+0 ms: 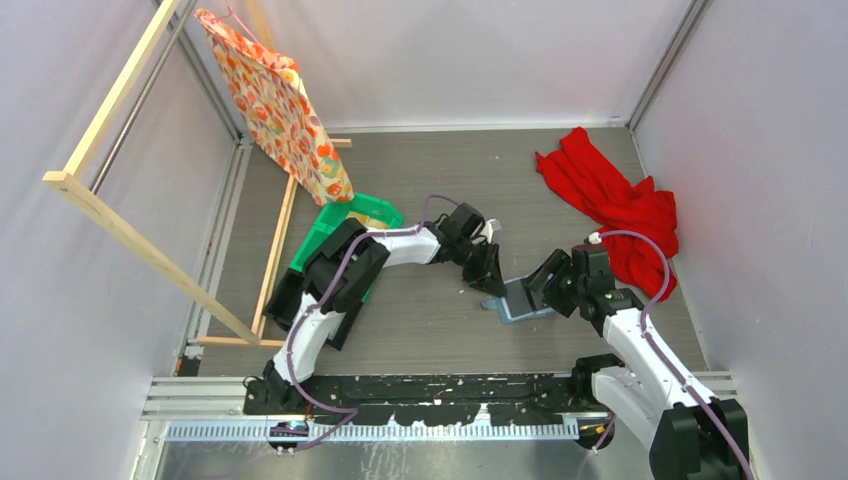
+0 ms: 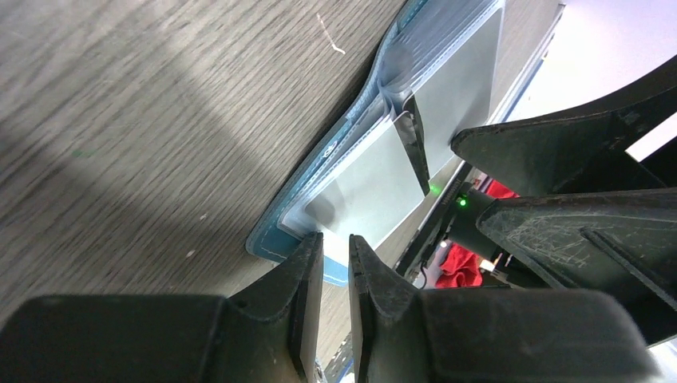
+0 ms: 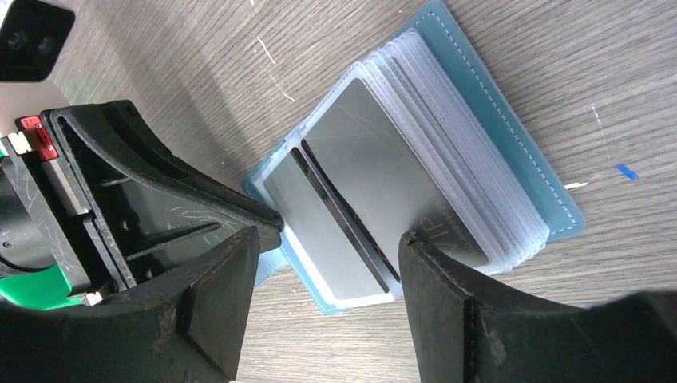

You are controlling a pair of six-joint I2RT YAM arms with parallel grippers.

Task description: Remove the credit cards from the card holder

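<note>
The blue card holder [image 1: 526, 315] lies open on the table, with clear sleeves stacked on it. In the right wrist view a grey card [image 3: 383, 159] with "VIP" lettering shows in the top sleeve. Beside it is a second grey panel [image 3: 311, 215], a dark slanting strip between the two. My left gripper is slightly open at the holder's left edge, a narrow gap between its tips; whether a sleeve edge is in that gap cannot be told. My right gripper stands open over the holder, with nothing gripped.
A red cloth [image 1: 620, 215] lies crumpled at the right, near the right arm. On the left, a green bin [image 1: 318, 235] stands behind the left arm, by a wooden frame [image 1: 130, 235] with a patterned cloth [image 1: 270, 105]. Bare table surrounds the holder.
</note>
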